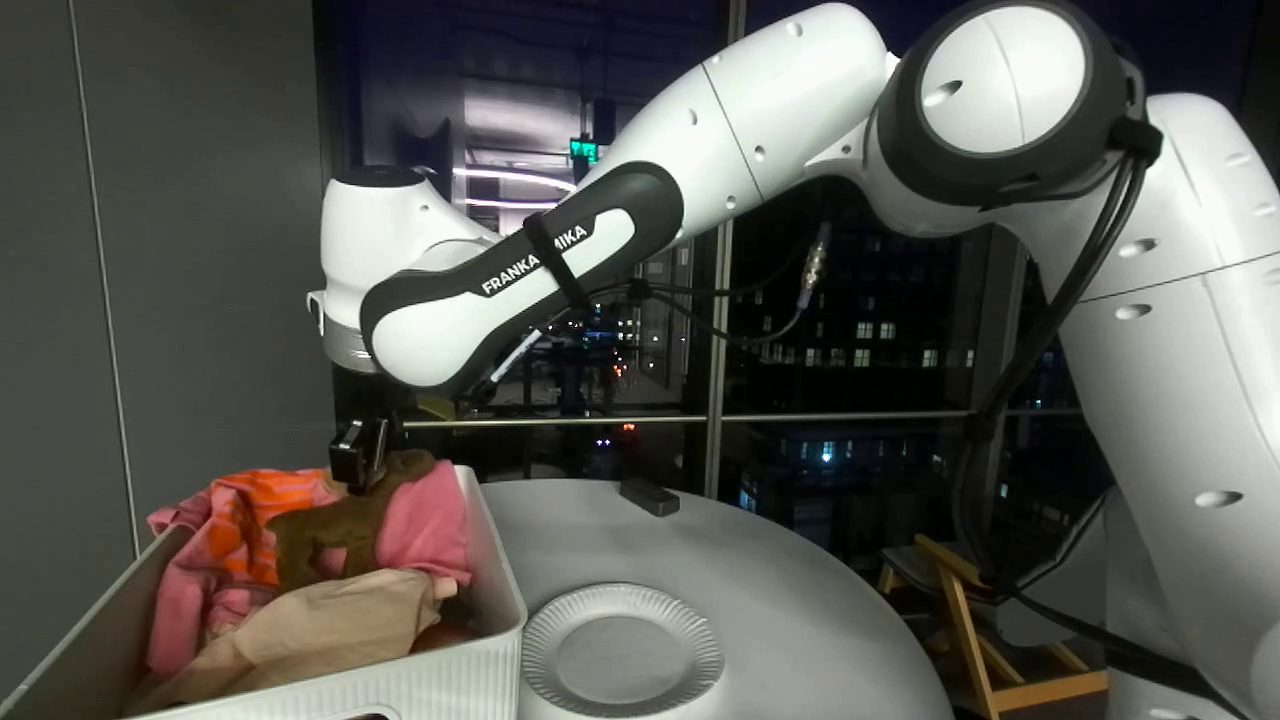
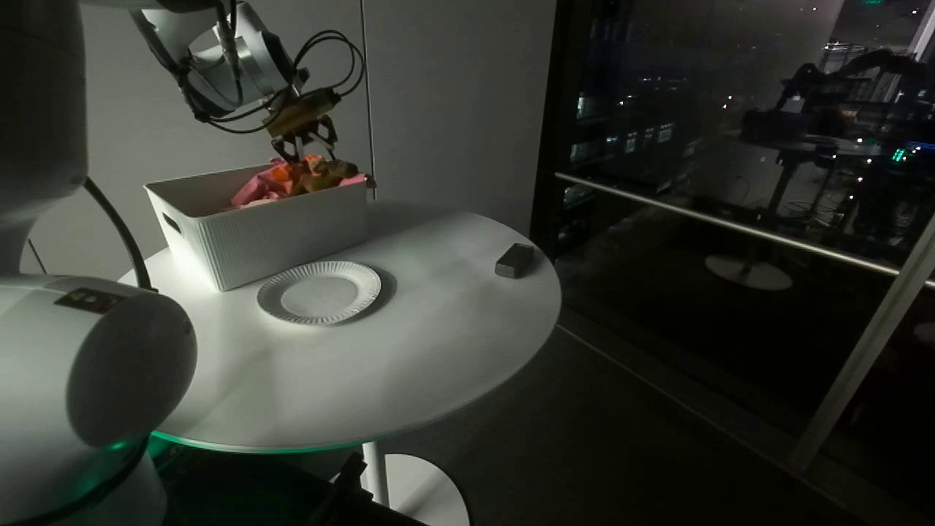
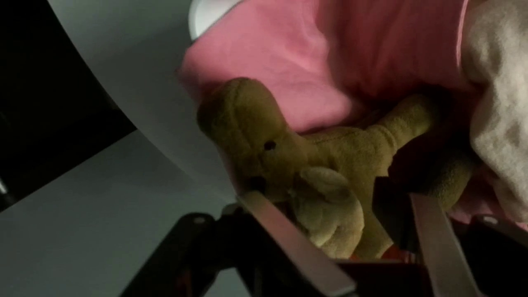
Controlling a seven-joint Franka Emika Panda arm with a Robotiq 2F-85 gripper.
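A brown plush toy animal point(image 1: 348, 522) lies on top of the cloths in a white bin point(image 1: 489, 564). Its head, dark eyes and pale ear show in the wrist view, where the toy point(image 3: 277, 153) rests against pink fabric. My gripper point(image 1: 360, 456) is low over the toy at the bin's far side. In the wrist view its fingers stand apart, with the toy's ear and part of its body showing in the gap. Whether the pads touch the plush cannot be told. From the second exterior view, the gripper point(image 2: 304, 153) points down at the toy.
Pink cloth point(image 1: 426, 522), orange striped cloth point(image 1: 258, 492) and beige cloth point(image 1: 324, 624) fill the bin. Beside it on the round table is an empty white paper plate point(image 2: 320, 292). A small dark block point(image 2: 514, 260) lies near the table's edge; the tabletop between is clear.
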